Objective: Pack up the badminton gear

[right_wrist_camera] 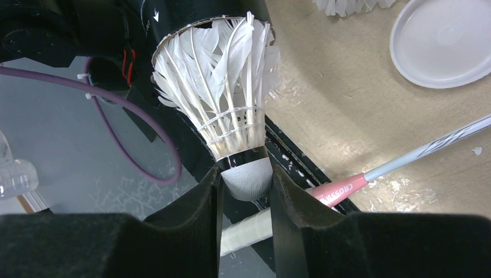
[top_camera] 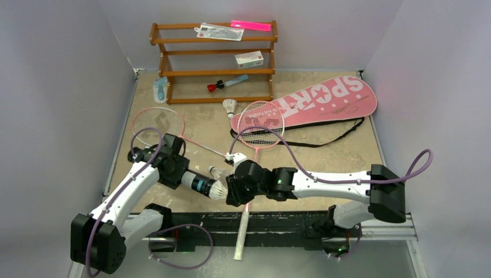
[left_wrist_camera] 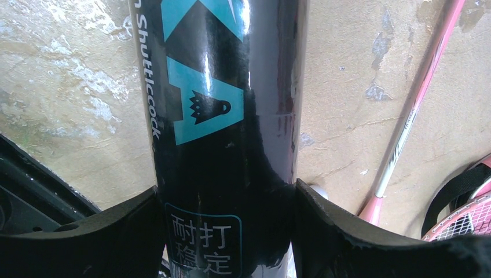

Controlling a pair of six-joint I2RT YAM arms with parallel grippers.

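Observation:
A dark shuttlecock tube (left_wrist_camera: 226, 145) with teal print is gripped by my left gripper, which is shut around it. At the tube's open end, in the right wrist view, sits a white feathered shuttlecock (right_wrist_camera: 226, 98); its skirt is partly inside the rim, its cork sticks out. My right gripper is shut on that cork. Another shuttlecock (top_camera: 216, 172) lies behind the tube, and one more (top_camera: 230, 106) stands near the rack. Two pink rackets lie on the table: one at left (top_camera: 159, 120), the other (top_camera: 260, 125) overlapping the pink racket bag (top_camera: 330, 101).
A round white lid (right_wrist_camera: 446, 43) rests on the table beside the right gripper. The wooden rack (top_camera: 214, 72) at the back holds several small items. One racket's pale handle (top_camera: 241, 234) juts past the front edge beneath the right gripper. Open table lies at right.

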